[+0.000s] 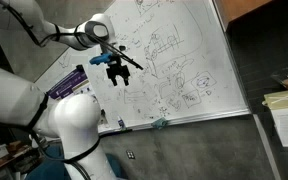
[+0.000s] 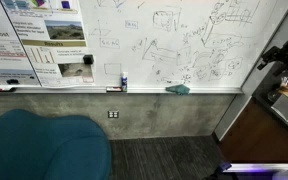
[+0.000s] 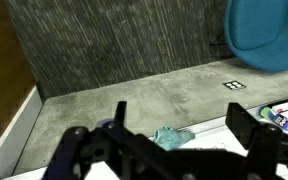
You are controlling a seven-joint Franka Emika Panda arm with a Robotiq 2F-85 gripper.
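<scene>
A crumpled teal cloth [image 1: 160, 123] lies on the narrow ledge beneath the whiteboard [image 2: 184, 45]; it also shows as a small teal heap [image 2: 178, 89] in exterior view 2. My gripper [image 1: 125, 75] hangs in front of the board, above the ledge and to the left of the cloth in exterior view 1. In the wrist view, its dark fingers [image 3: 120, 112] stand wide apart, and the gripper is open with nothing held. The cloth [image 3: 170, 137] appears low between them, some distance beyond, partly covered by the gripper body.
Along the ledge stand a small blue-and-white bottle [image 2: 124, 83] and a dark eraser [image 2: 113, 89]. A blue chair [image 2: 46, 137] fills the lower left of exterior view 2. At the right, a wooden counter [image 2: 262, 135] holds a container. Between chair and counter, the floor is clear.
</scene>
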